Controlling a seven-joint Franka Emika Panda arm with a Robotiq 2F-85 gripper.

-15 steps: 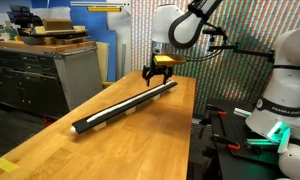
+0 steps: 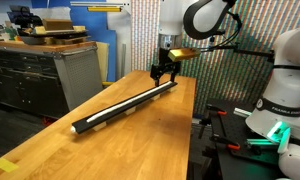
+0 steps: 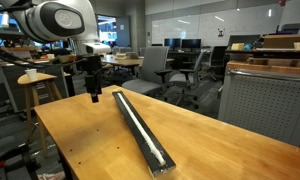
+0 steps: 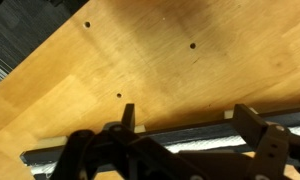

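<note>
A long black bar [image 2: 123,109] with a white strip along it lies flat on the wooden table; exterior view 2 also shows this bar [image 3: 145,136]. My gripper [image 2: 166,79] hangs above the table near the bar's far end. In the wrist view the gripper is open, its dark fingers well apart and nothing between them. Part of the bar [image 4: 200,134] crosses the lower part of that view, partly hidden behind the gripper. Its height above the table is hard to judge.
Bare wooden tabletop [image 3: 225,136] stretches on both sides of the bar, with a few small dark holes in it. A stool [image 3: 32,90] stands beyond the table, and office chairs are farther back. A black stand [image 2: 235,135] is beside the arm's base.
Over the last second my arm has shifted a little to the right in exterior view 1. The bar has stayed where it was.
</note>
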